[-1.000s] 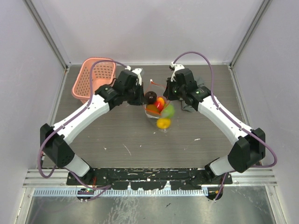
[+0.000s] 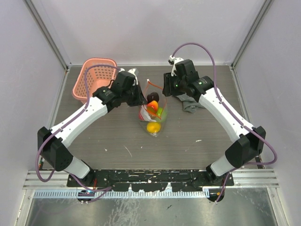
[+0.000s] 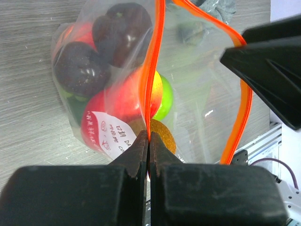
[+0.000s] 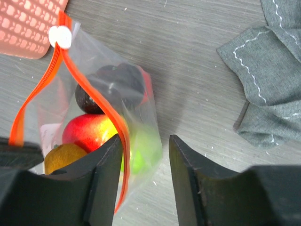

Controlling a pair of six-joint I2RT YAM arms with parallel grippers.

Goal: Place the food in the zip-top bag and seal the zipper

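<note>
The zip top bag (image 2: 158,120) stands mid-table holding a yellow fruit (image 2: 153,127), red-orange fruit (image 4: 85,133), dark avocados (image 3: 82,68) and green fruit (image 3: 164,101). My left gripper is shut on the bag's orange-edged rim (image 3: 149,84); the top view shows it at the bag's left side. My right gripper is raised at the bag's right side, fingers parted either side of the right wrist view's near orange zipper strip, apparently not clamped on it.
A pink basket (image 2: 89,75) sits at the back left. A grey cloth (image 2: 190,106) lies right of the bag. The front of the table is clear.
Both grippers shifted slightly leftward with the bag and its fruit. The right gripper rose toward the back and its fingers now stand apart.
</note>
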